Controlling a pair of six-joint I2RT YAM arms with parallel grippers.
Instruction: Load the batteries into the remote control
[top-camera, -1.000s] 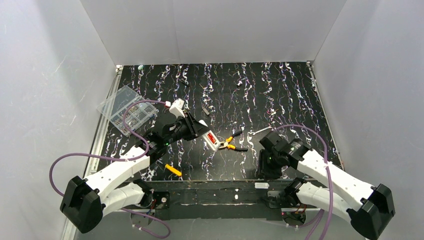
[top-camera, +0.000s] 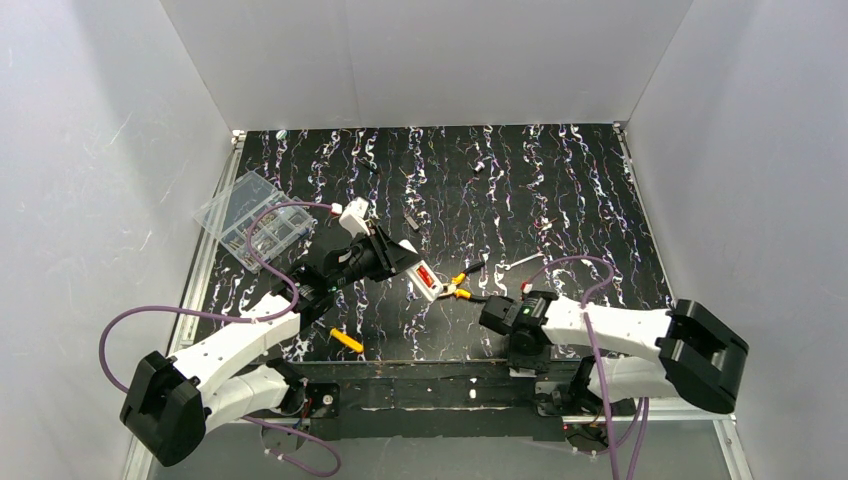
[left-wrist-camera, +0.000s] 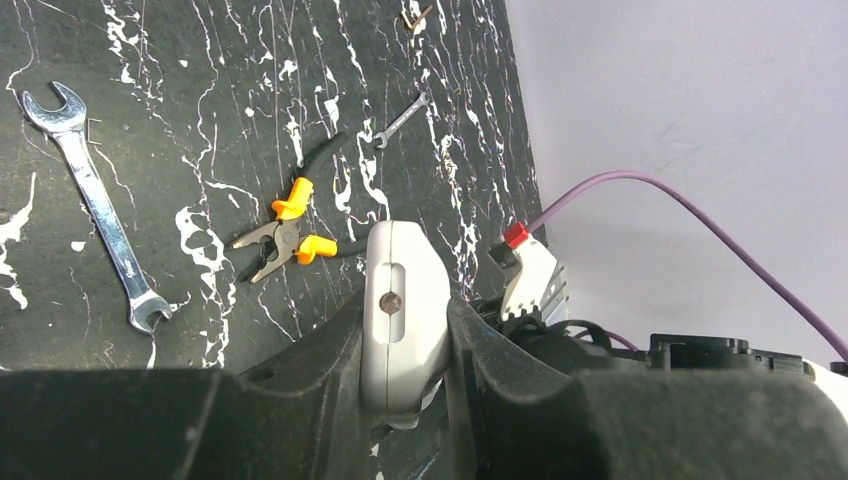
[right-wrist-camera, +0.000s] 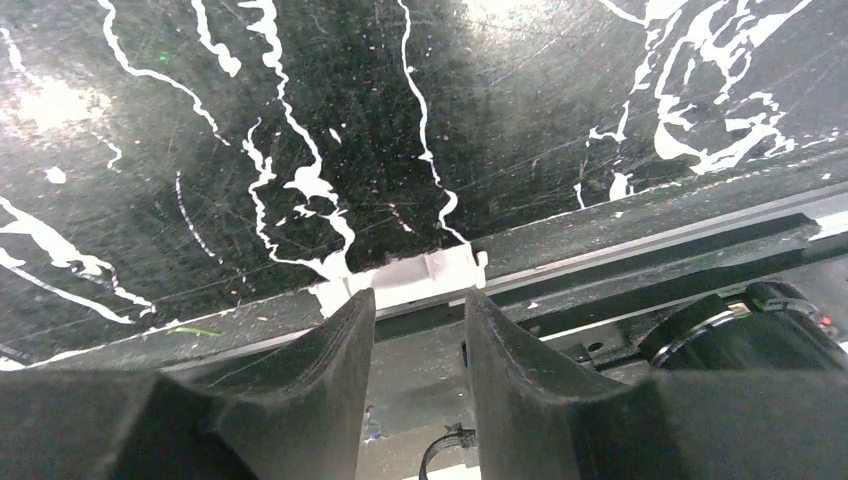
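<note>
The white remote control (top-camera: 415, 265) is held off the table by my left gripper (top-camera: 397, 258), which is shut on it. Red shows in its open battery bay in the top view. The left wrist view has the remote (left-wrist-camera: 405, 310) end-on between the two black fingers. Low over the table's front edge, my right gripper stands part open. A white battery cover (right-wrist-camera: 405, 282) lies on that edge, just beyond and between its fingertips; I see no clear contact.
Yellow-handled pliers (top-camera: 460, 286) and a small wrench (top-camera: 523, 260) lie between the arms. A clear organizer box (top-camera: 262, 225) stands at the left, with a yellow-handled tool (top-camera: 346, 340) near the front edge. The back of the table is mostly free.
My right gripper has swung left and toward the front edge, over the white cover there. The left arm and the remote have stayed still.
</note>
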